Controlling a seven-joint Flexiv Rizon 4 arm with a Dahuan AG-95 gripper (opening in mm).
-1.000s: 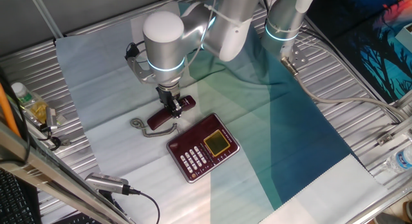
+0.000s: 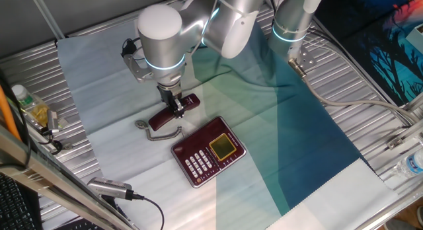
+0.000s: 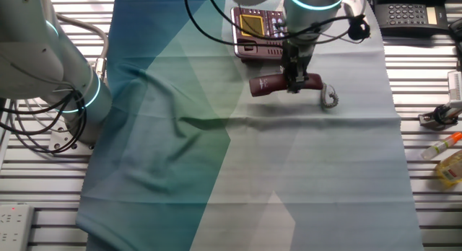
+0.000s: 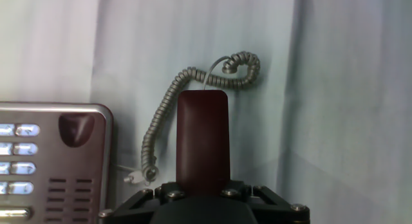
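Note:
The dark red handset (image 2: 162,119) is clasped across its middle by my gripper (image 2: 177,112), which is shut on it. In the wrist view one end of the handset (image 4: 203,134) points away from me, with a finger along each side. A coiled grey cord (image 4: 158,124) runs from that end in a loop and back towards the phone base. That base (image 2: 208,151), dark red with silver keys and a small screen, lies beside the handset on the cloth. From exterior view 2 the handset (image 3: 267,84) looks roughly level; how far it is above the cloth I cannot tell.
The patterned cloth (image 3: 173,164) has wide clear areas, with some wrinkles. A black desk phone (image 3: 408,16) stands past its edge. Bottles (image 2: 39,114) and a silver cylindrical device (image 2: 109,188) with a cable are at the left in exterior view 1.
The arm and gripper have shifted slightly left in exterior view 1, and the handset has moved along with them. The cord's loop has changed shape a little. The phone base has stayed put.

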